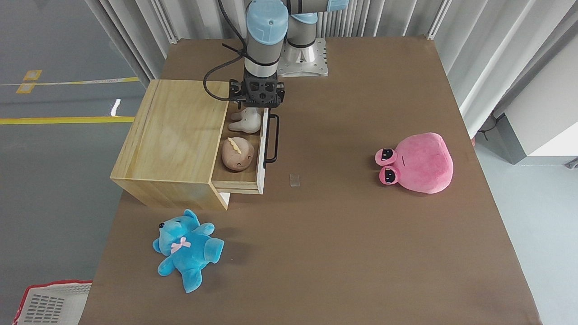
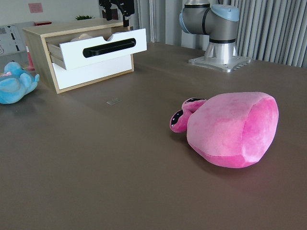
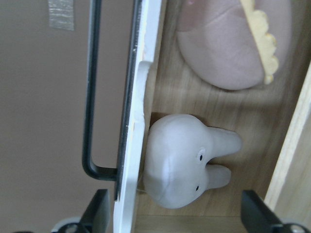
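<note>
My gripper hangs over the back end of the pulled-out drawer (image 1: 252, 187); in the wrist view its fingers stand wide apart with nothing held between them. A white plush toy (image 3: 175, 160) lies in that end of the drawer, below and ahead of the fingers. A round brownish plush (image 1: 236, 157) with a yellow frill lies beside it, toward the drawer's front-camera end. The drawer has a black handle (image 1: 276, 138) on its white front.
The wooden cabinet top (image 1: 168, 130) is bare. A blue bear (image 1: 189, 252) lies near the cabinet, a pink plush (image 1: 422, 162) to the right. Much of the table (image 1: 352, 243) is clear. A basket (image 1: 54, 303) stands beyond the table's edge.
</note>
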